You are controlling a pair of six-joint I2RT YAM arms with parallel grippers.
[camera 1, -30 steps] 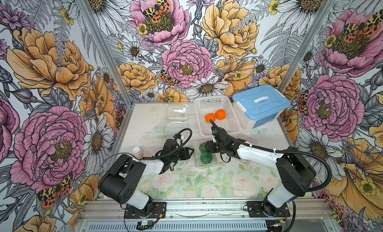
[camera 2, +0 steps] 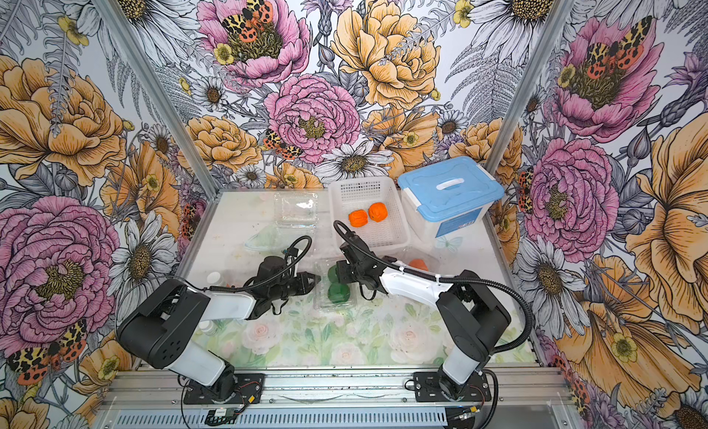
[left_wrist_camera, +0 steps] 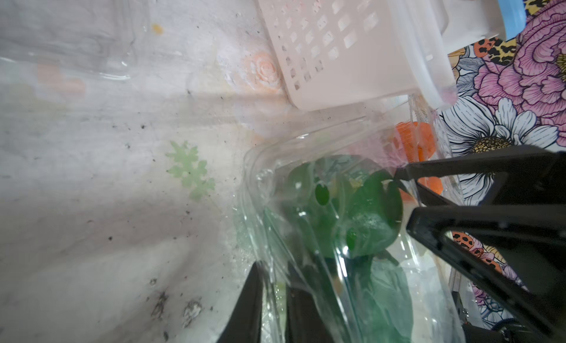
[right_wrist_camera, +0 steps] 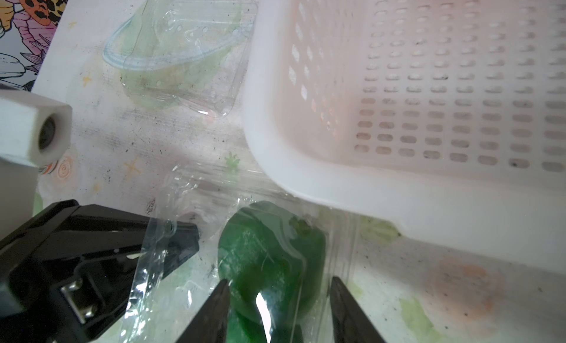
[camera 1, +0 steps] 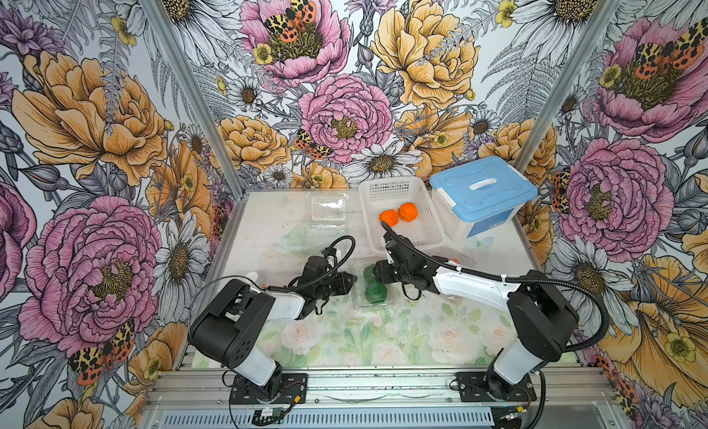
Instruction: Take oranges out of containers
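A clear plastic container with green round fruits (camera 1: 376,292) stands mid-table between my arms. At its left wall my left gripper is part open, a narrow gap between its fingers and the clear wall (left_wrist_camera: 265,248) running between them. On the other side, my right gripper stands open wider, its fingers astride the container's right side. Two oranges (camera 1: 408,211) lie in the white basket (camera 1: 435,226). Something orange (camera 2: 417,264), partly hidden by my right arm, shows in clear plastic farther right.
The white basket's near rim is close to my right gripper. An empty clear container (camera 1: 326,209) sits at the back left, and a box with a blue lid (camera 1: 483,185) at the back right. A small white object (camera 2: 214,279) is behind my left arm. The table front is clear.
The container with the green fruits has shifted slightly left. My left gripper's fingers have drawn closer together at its wall. My right gripper has moved a little to the left.
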